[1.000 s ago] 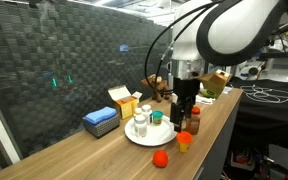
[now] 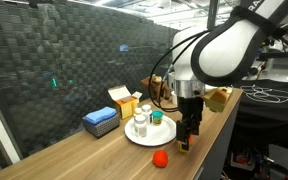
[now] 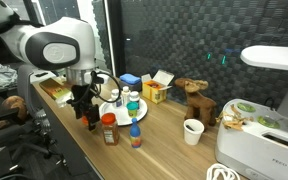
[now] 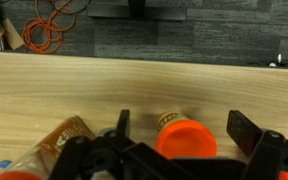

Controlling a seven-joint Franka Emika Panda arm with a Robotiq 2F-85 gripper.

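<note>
In the wrist view a small container with an orange-red round top sits between the spread fingers of my gripper. Gaps show on both sides of it, so the gripper is open and holds nothing. Exterior view 1 has the gripper low over the wooden table, largely hiding the container's yellow-orange body. Seen from the other side, the gripper stands next to a brown jar with a red lid. That jar lies to the left in the wrist view.
A red ball rests close to the gripper. Behind stands a white plate with several small bottles and cups. A blue bottle, white mug and toy deer are farther along. The table's left part in exterior view 1 is clear.
My gripper has come down over the small orange container, which stood in plain sight a second ago and is now mostly covered. The other objects have not visibly moved.
</note>
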